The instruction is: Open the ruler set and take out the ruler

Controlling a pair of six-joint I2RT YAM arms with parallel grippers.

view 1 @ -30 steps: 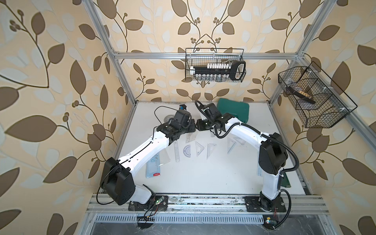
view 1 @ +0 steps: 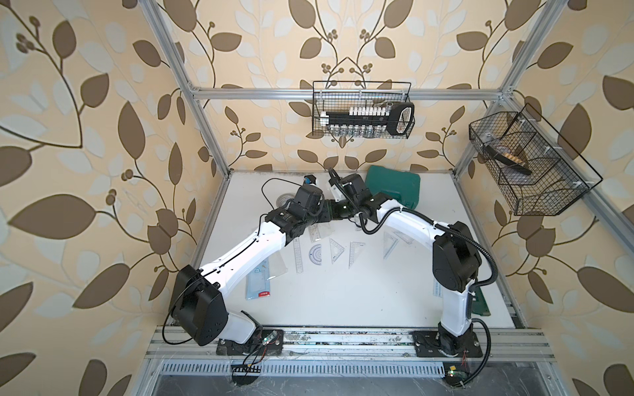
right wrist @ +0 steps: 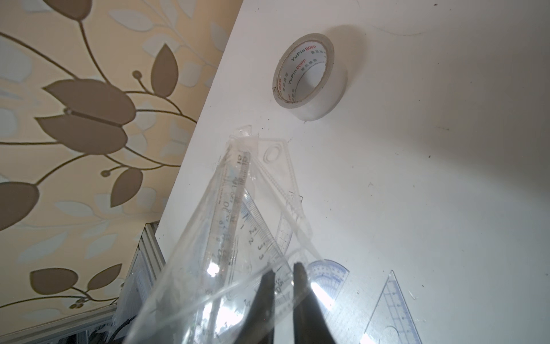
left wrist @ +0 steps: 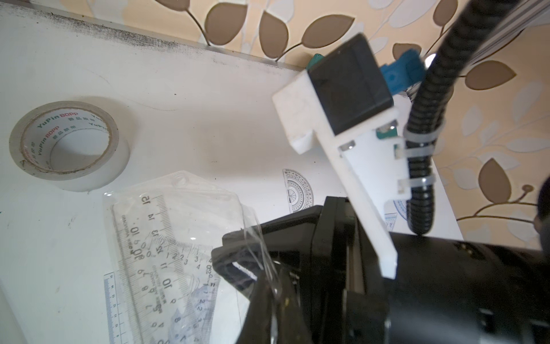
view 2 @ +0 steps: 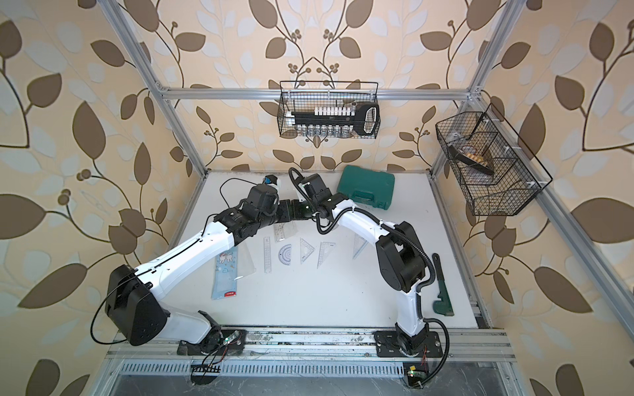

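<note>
A clear plastic bag (left wrist: 212, 197) holding transparent rulers and a set square hangs at my left gripper, which is shut on the bag's edge. From the right in the left wrist view, the black fingers (left wrist: 243, 252) of my right gripper reach the bag close to its rim. The right wrist view has my right gripper partly open, the film crossing by its fingertips; whether it lies between them is unclear. Through the film a ruler (right wrist: 229, 212) shows, still inside. In the top left view the two grippers nearly touch, hiding the bag's rim.
A tape roll (left wrist: 68, 143) lies behind the bag. On the white table are a straight ruler (view 1: 298, 255), a protractor (view 1: 315, 254) and set squares (view 1: 336, 250). A blue packet (view 1: 257, 280) lies front left, a green case (view 1: 396, 184) back right. The table's front middle is clear.
My right gripper has moved slightly left, closing the small gap that stood between the two grippers. The left arm has hardly moved.
</note>
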